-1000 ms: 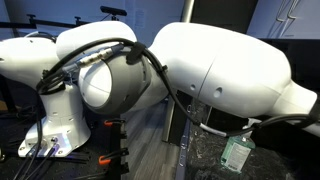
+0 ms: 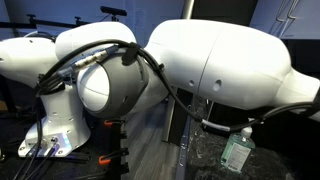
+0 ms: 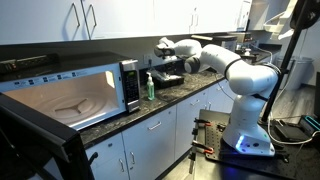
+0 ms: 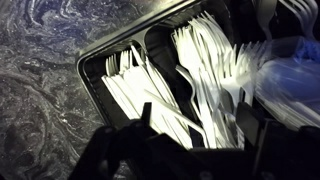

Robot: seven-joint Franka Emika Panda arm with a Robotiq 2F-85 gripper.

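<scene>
In the wrist view, a black divided tray [image 4: 91,78] holds white plastic cutlery on a dark marbled counter. One compartment has a bunch of white cutlery [image 4: 150,100] with fork tines at its far end; beside it lies a larger bunch of white forks [image 4: 205,65]. My gripper is over the near part of the tray, its dark fingers apart and in shadow. Cutlery shows in the gap between them, but whether any piece touches a finger cannot be told. In exterior view 2 the arm reaches over the far counter; exterior view 1 hides the gripper.
A soap bottle [image 3: 150,87] stands on the counter beside the microwave [image 3: 75,100]. More forks [image 4: 267,14] and a clear plastic wrapping [image 4: 290,85] lie at the tray's right. Bare counter [image 4: 45,80] shows on its left.
In exterior view 1 the arm's forward part has shifted slightly, and its hanging cable lies a little differently near the soap bottle. The bottle has stayed put.
</scene>
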